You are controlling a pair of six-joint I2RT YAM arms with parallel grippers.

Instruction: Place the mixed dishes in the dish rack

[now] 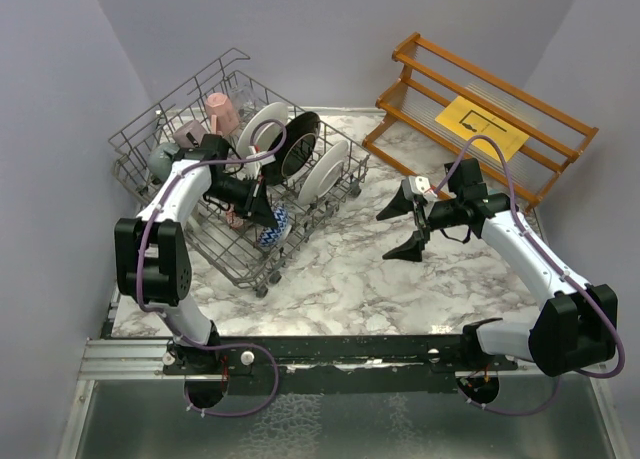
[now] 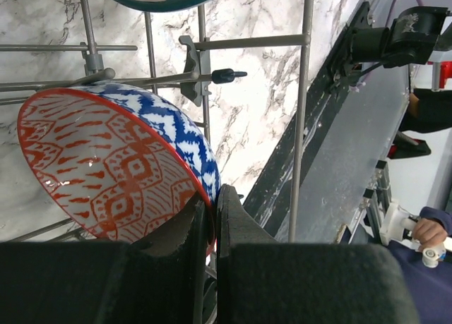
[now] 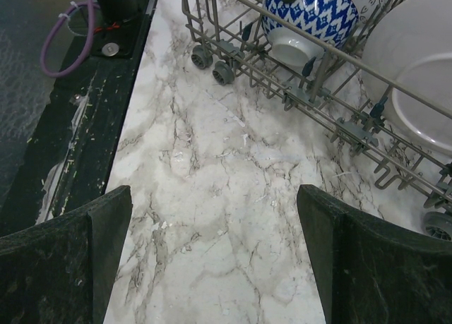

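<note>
A bowl, blue and white outside and red-patterned inside (image 2: 106,165), stands tilted on its side in the front end of the wire dish rack (image 1: 235,264). My left gripper is shut on its rim. In the right wrist view the bowl's blue diamond outside (image 3: 314,13) and white foot show behind the rack's wires. White plates (image 1: 325,171) and a black pan-like dish (image 1: 299,144) stand upright in the rack, with pink cups (image 1: 222,112) at the back. Over the bare marble on the right, my right gripper (image 1: 398,229) hangs open and empty.
An empty wooden rack (image 1: 480,109) with a yellow sheet (image 1: 482,127) stands at the back right. The marble counter (image 1: 350,279) between the dish rack and my right arm is clear. Small wheels (image 3: 223,72) line the dish rack's lower edge.
</note>
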